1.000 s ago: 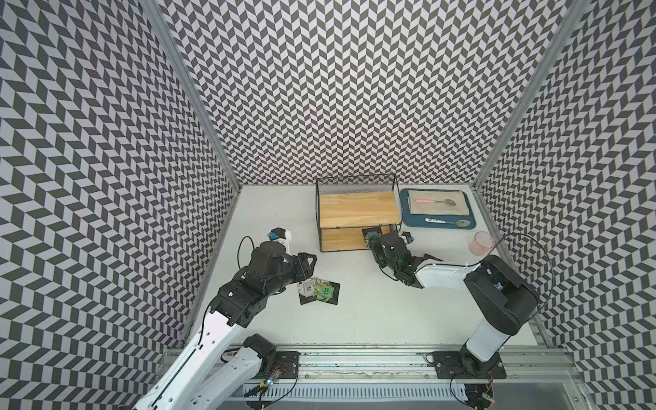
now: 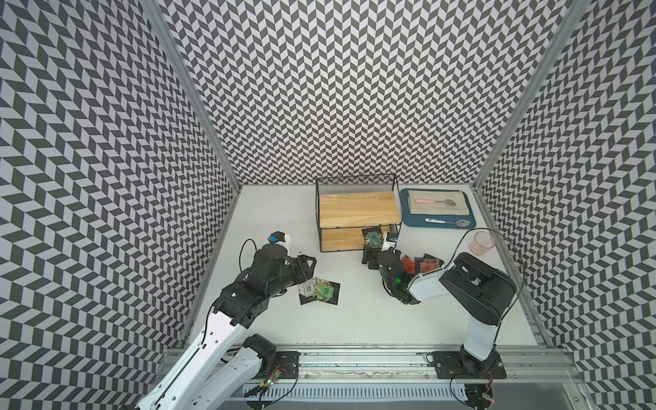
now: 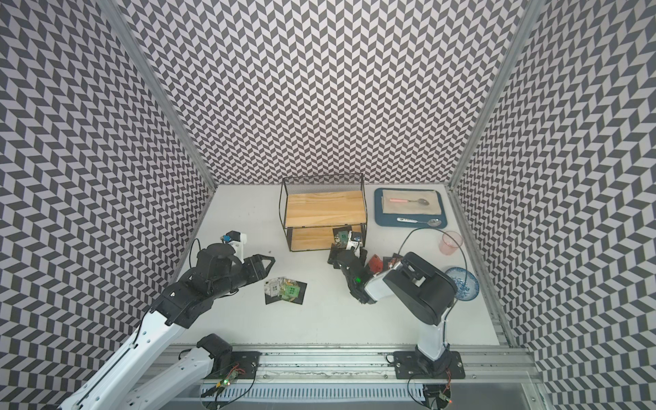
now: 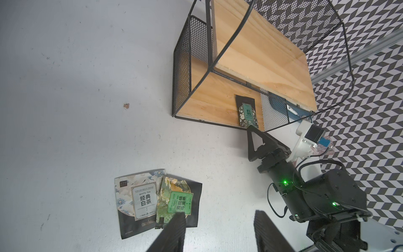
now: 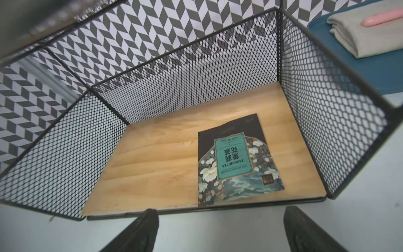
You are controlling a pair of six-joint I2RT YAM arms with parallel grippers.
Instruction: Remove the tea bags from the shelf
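Observation:
A dark jasmine tea bag [image 5: 235, 159] lies on the lower wooden shelf [image 5: 142, 163] of the wire rack, at its right end. The upper shelf [image 2: 355, 205] is bare. My right gripper stands open just in front of that bag, nothing between its fingers. My left gripper hangs open above the table left of the rack. Below it, white tea [image 4: 142, 201] and green-labelled oolong [image 4: 178, 203] bags lie overlapping on the table. Red tea bags [image 3: 376, 262] lie beside my right arm, partly hidden.
A blue tray [image 2: 435, 225] with cloth and spoons stands right of the rack. A pink glass [image 2: 482, 242] and a blue plate [image 3: 463, 287] are at the right. The table's back left is clear.
My right arm drew back from the shelf and moved leftward, changing angle. The left arm is almost unchanged.

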